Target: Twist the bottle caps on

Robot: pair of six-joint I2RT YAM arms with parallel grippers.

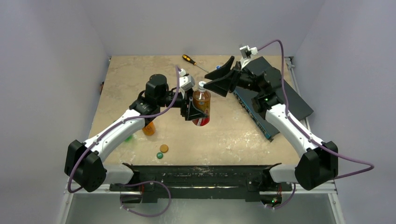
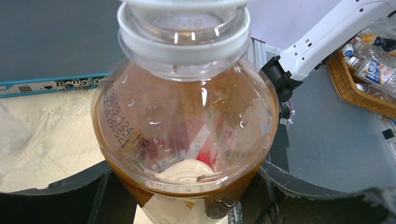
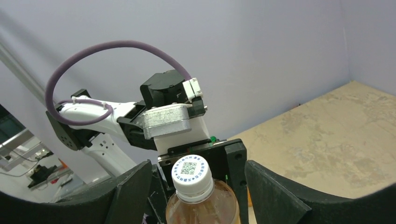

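Held upright above the table is an empty clear bottle with an amber label and a red base, and my left gripper (image 1: 200,108) is shut around its body. A white cap (image 3: 191,171) sits on the neck in the right wrist view; whether it is tight cannot be told. The left wrist view shows the bottle's shoulder (image 2: 187,116) and white neck ring close up. My right gripper (image 1: 218,78) stands part open at the cap's right, fingers spread, with nothing between them. In the right wrist view its fingers (image 3: 126,193) lie either side of the capped top, apart from it.
An orange bottle (image 1: 149,129) lies partly under the left arm. Two loose caps, one tan (image 1: 164,148) and one green (image 1: 159,155), rest near the front. A screwdriver (image 1: 188,59) lies at the back; a dark flat device (image 1: 285,102) fills the right side.
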